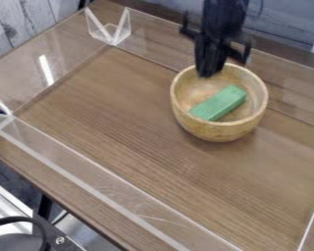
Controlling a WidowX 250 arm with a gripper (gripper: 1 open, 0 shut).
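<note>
A light wooden bowl (195,123) stands right of the table's centre. A green block (220,103) lies inside it, across its middle. My black gripper (215,49) is blurred above the bowl's back, at the top of the view, apart from the green block. It appears shut, with nothing visible in its grasp, though the blur hides detail.
The wooden table (94,113) is clear to the left of and in front of the bowl. Clear plastic edging runs along the left, with a small clear bracket (110,27) at the back left. Black cables (23,235) lie at the bottom left.
</note>
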